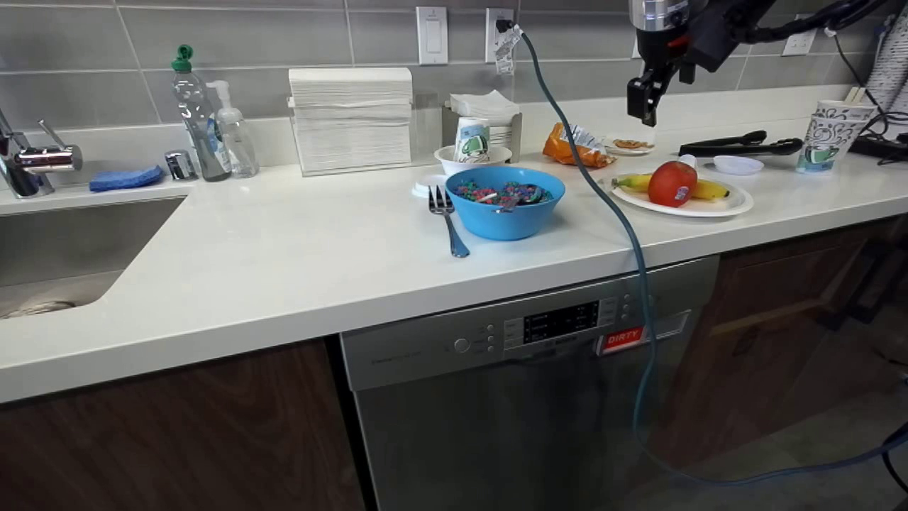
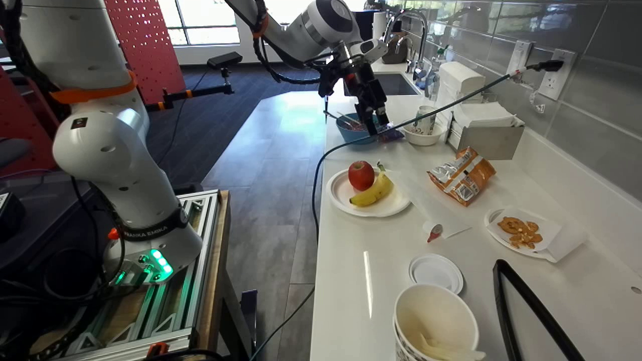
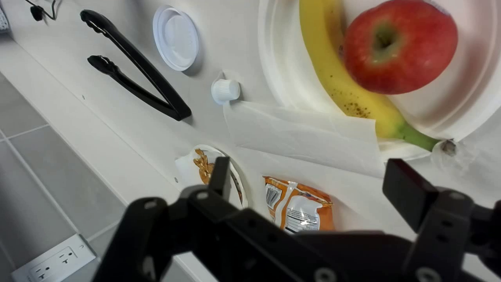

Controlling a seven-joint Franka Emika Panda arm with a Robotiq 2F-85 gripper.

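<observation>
My gripper hangs in the air above the counter, its fingers wide apart and nothing between them. Below it in the wrist view lie an orange snack bag and a paper strip. A red apple and a yellow banana rest on a white plate at the upper right of that view. The left finger partly covers a small plate of pretzel-like snacks. In exterior view 1 the gripper is high up near the back wall.
A blue cable runs from the wall outlet across the counter and down its front. The blue bowl of wrapped candies has a fork beside it. Black tongs, a white lid and a patterned cup occupy the other end.
</observation>
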